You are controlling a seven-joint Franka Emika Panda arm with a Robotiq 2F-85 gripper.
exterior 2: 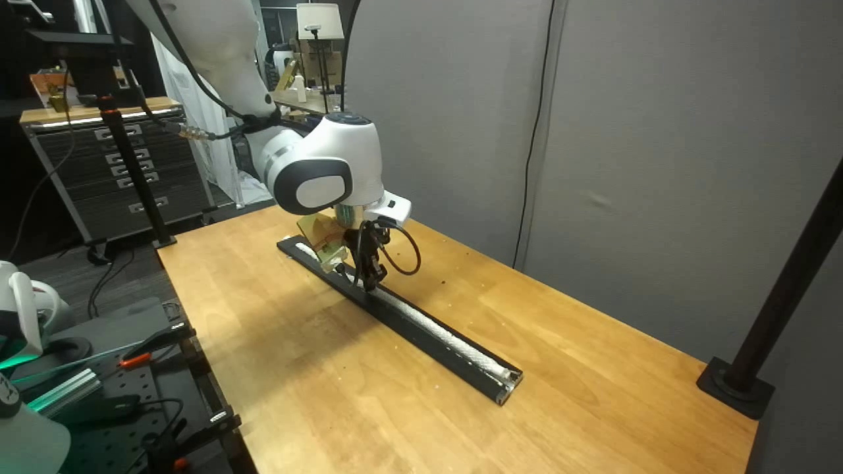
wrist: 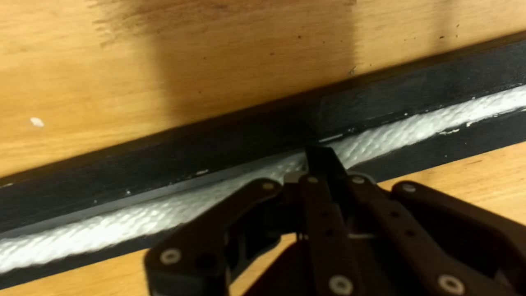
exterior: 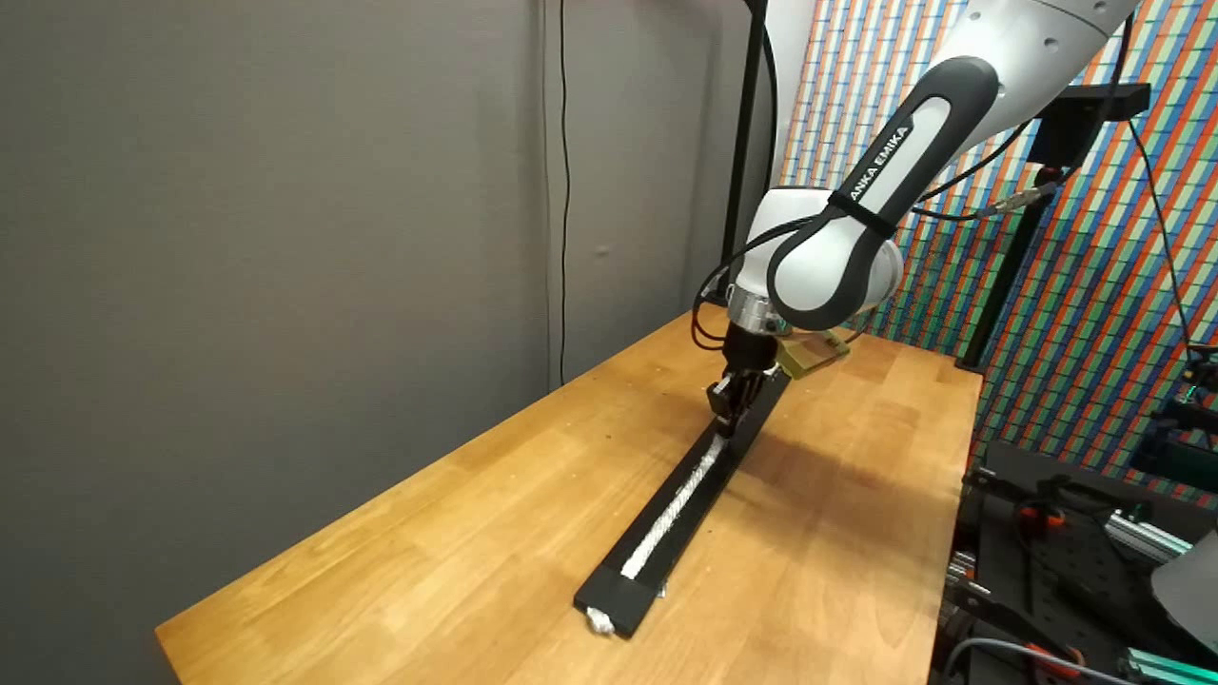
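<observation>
A long black channel [exterior: 611, 592] lies on the wooden table, with a white braided rope [exterior: 675, 513] running along its groove. My gripper points down over the middle of the rope. In the wrist view its dark fingertips are close together and overlap the rope [wrist: 143, 217]. Whether they touch or pinch it is hidden, as is any gap between them. Exterior view 2 shows the gripper [exterior 2: 369, 286] low at the channel, with the rope [exterior 2: 450, 338] lying along the groove towards the near end.
The wooden table [exterior: 457, 548] is mostly clear on both sides of the channel. A yellowish plate [exterior 2: 322, 237] is by the gripper. A grey wall [exterior: 285, 285] borders one long side, and a black post [exterior 2: 751, 340] stands at a table corner.
</observation>
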